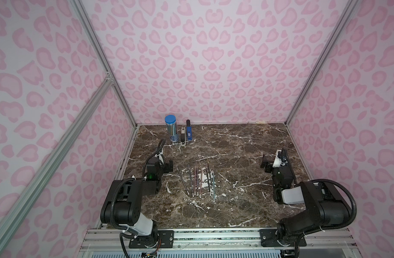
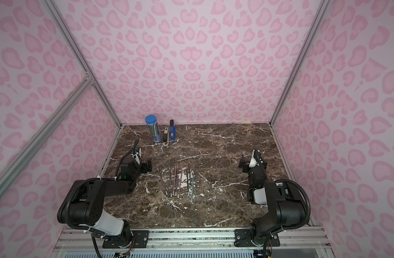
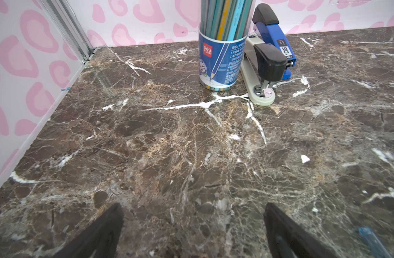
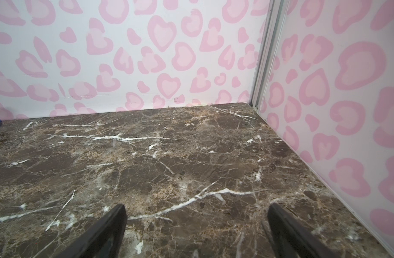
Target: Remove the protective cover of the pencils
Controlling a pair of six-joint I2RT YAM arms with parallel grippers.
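Note:
A pencil tub with a blue lid stands upright at the back left; in the left wrist view its body holds pencils. Several loose pencils lie roughly parallel on the table's middle, over white specks. My left gripper is open and empty, low on the left side, facing the tub. My right gripper is open and empty on the right side, facing bare table and the back wall.
A grey stapler and a blue stapler stand beside the tub. Patterned walls enclose the marble table at back and sides. The back middle and right are clear.

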